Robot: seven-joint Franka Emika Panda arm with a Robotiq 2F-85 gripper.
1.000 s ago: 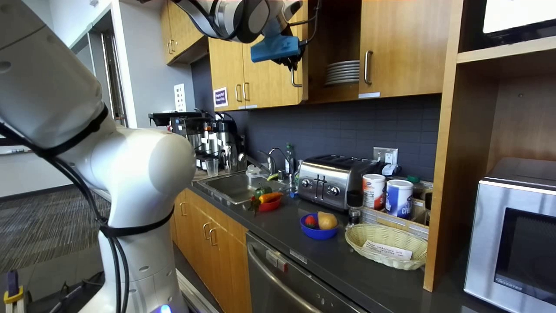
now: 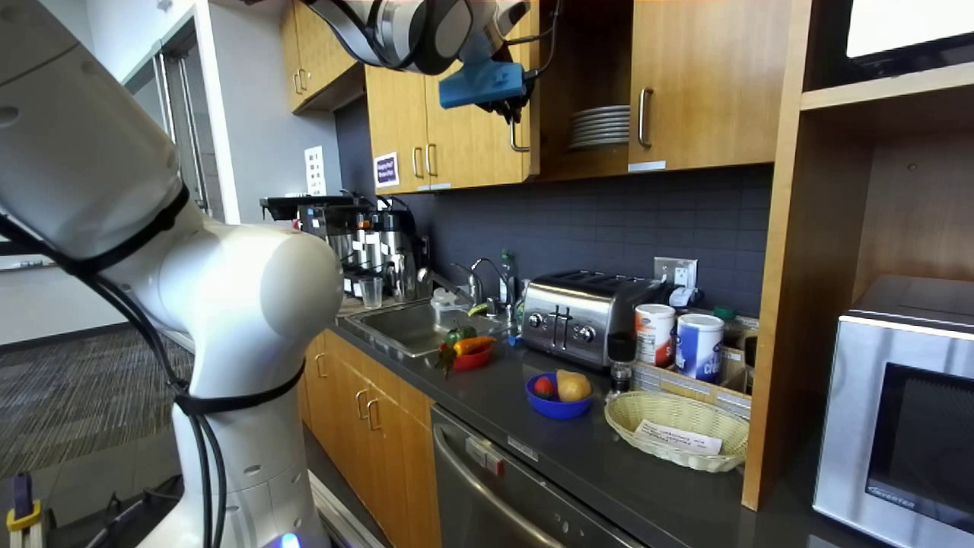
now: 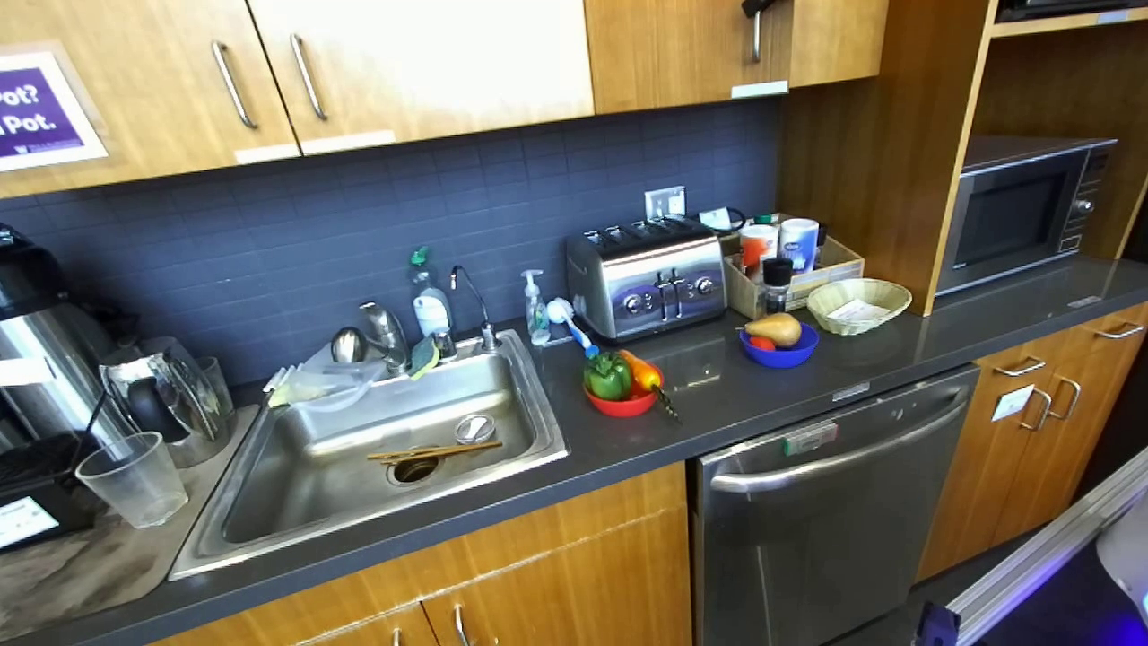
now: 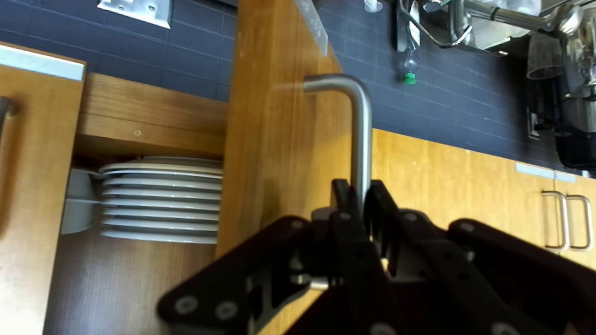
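Observation:
In the wrist view my gripper is shut on a bent metal door handle [image 4: 362, 128], with a finger on either side of the bar. The handle belongs to an upper cabinet door [image 4: 279, 139], which stands swung open. Exterior view 1 shows the gripper [image 2: 511, 114] high up at the same handle [image 2: 517, 141], below a blue cover. Inside the opened cabinet is a stack of white plates [image 4: 162, 204], with cups [image 4: 78, 201] beside it. In exterior view 2 only a small dark part of the gripper shows at the top edge, by the handle [image 3: 756, 38].
A neighbouring cabinet door [image 2: 708, 82] is closed to the right of the opening. On the counter below stand a toaster [image 2: 584, 315], a blue bowl [image 2: 557, 411], a red bowl [image 2: 472, 359] and a wicker basket [image 2: 639, 438]. The sink [image 3: 377, 431] lies further left.
The arm, the gripper and the cabinet door look the same as a second ago. The glass door in the far left background looks different.

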